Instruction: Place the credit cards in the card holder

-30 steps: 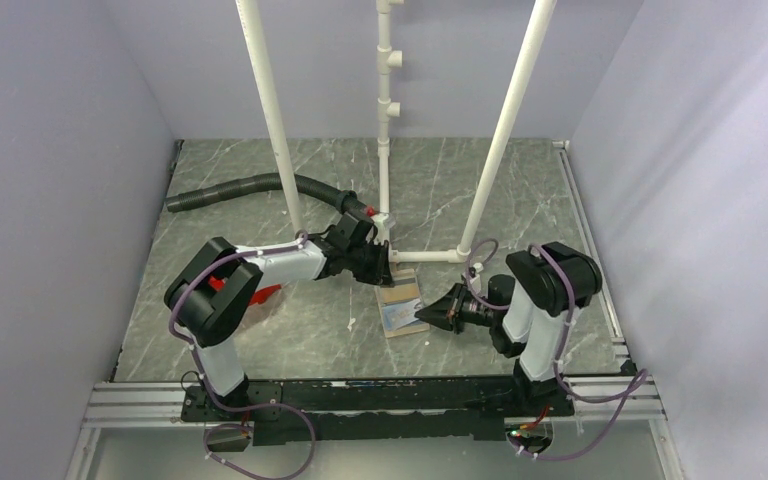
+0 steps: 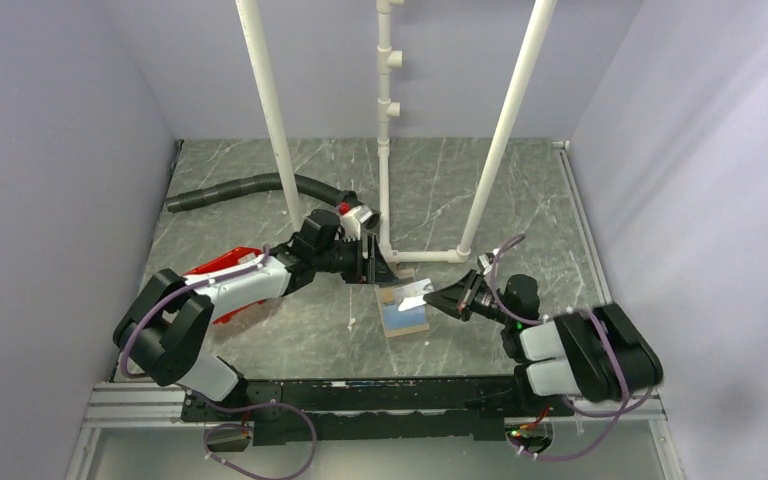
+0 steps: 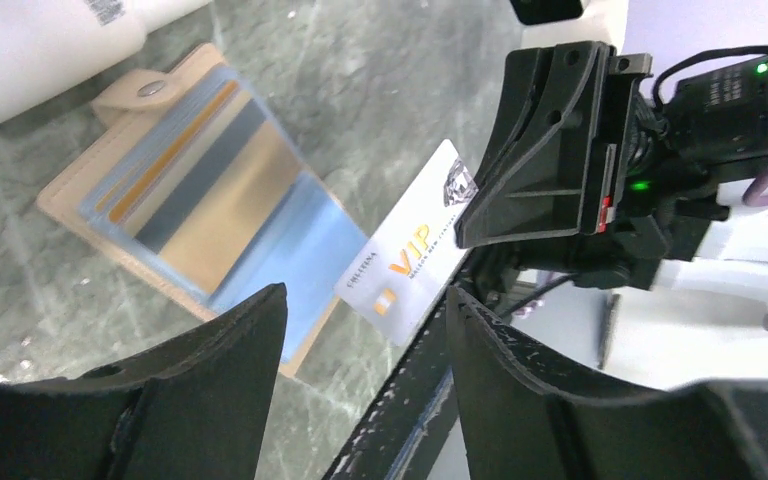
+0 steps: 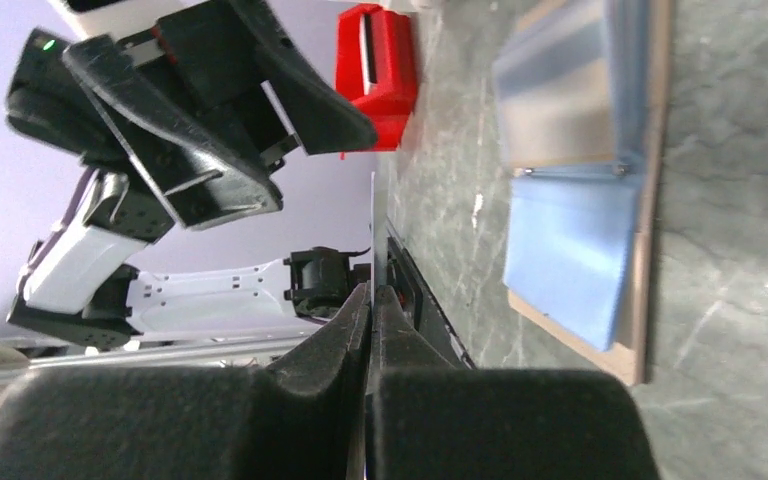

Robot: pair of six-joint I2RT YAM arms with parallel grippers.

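A white card with "VIP" lettering [image 3: 410,250] is pinched by one end in my right gripper, which is shut on it. In the right wrist view that card [image 4: 379,230] appears edge-on, rising from the fingertips. The card holder [image 3: 230,190], tan with blue and striped pockets, lies flat on the table with its blue pocket [image 4: 570,240] facing up. The card is held above the holder's near right side, apart from the pockets as far as I can see. My left gripper hangs open over the holder's left side, nothing between its fingers.
A red container [image 2: 235,262] stands left of the holder, beneath the left arm. White pipes [image 2: 430,256] run just behind the holder, and a black hose [image 2: 225,192] lies at the back left. Bare table surrounds the holder's front.
My right gripper has lifted the card off the blue pocket area and turned with it. My left gripper has shifted left and opened, its forearm swinging outward.
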